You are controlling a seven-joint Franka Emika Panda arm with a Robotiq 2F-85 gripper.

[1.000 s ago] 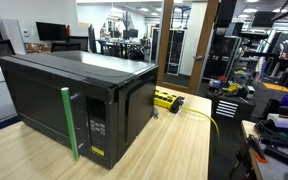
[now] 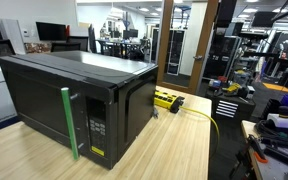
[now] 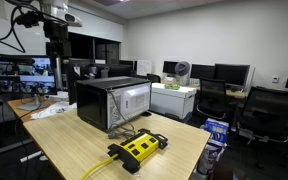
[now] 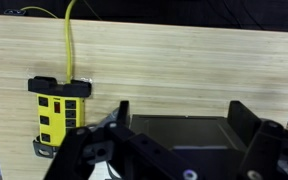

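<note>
A black microwave (image 2: 129, 115) stands on the wooden table with its door shut and a green strip (image 2: 69, 124) upright along the door as a handle. From behind, its silvery back panel (image 3: 134, 101) shows. In the wrist view my gripper is open, its two fingers wide apart with nothing between them. The dark microwave top (image 4: 184, 130) appears below and between the fingers. The arm (image 3: 54, 28) reaches in from the upper left in exterior view 2, holding the gripper above the table, apart from the microwave.
A yellow power strip (image 4: 59, 120) lies on the table behind the microwave, its yellow cable (image 4: 68, 40) running off the edge. Bare tabletop (image 2: 179, 145) lies beside the microwave. Chairs (image 3: 269, 115) and a white cabinet (image 3: 172, 100) stand beyond the table.
</note>
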